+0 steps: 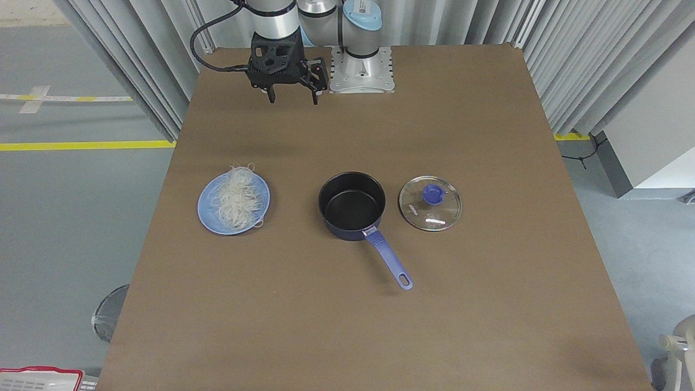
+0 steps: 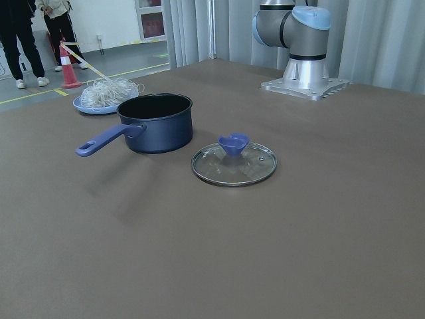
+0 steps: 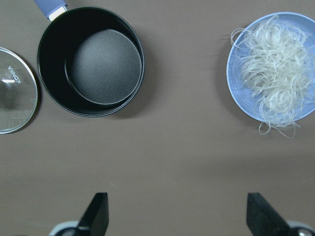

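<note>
My gripper (image 1: 293, 98) hangs open above the back of the table, its two black fingers wide apart with nothing between them in the wrist view. A dark blue saucepan (image 1: 352, 202) with a blue handle stands empty mid-table. Left of it in the front view, a light blue plate (image 1: 207, 212) holds a tangle of white noodles (image 1: 235, 195). A glass lid (image 1: 430, 215) with a blue knob lies flat to the pan's right. In the wrist view the pan (image 3: 101, 66) and plate (image 3: 236, 83) sit ahead of the fingers.
The brown table (image 1: 365, 326) is otherwise clear, with wide free room at the front. The arm's base plate (image 2: 279, 86) is at the back edge. Curtains hang behind; people stand off the table in the left view.
</note>
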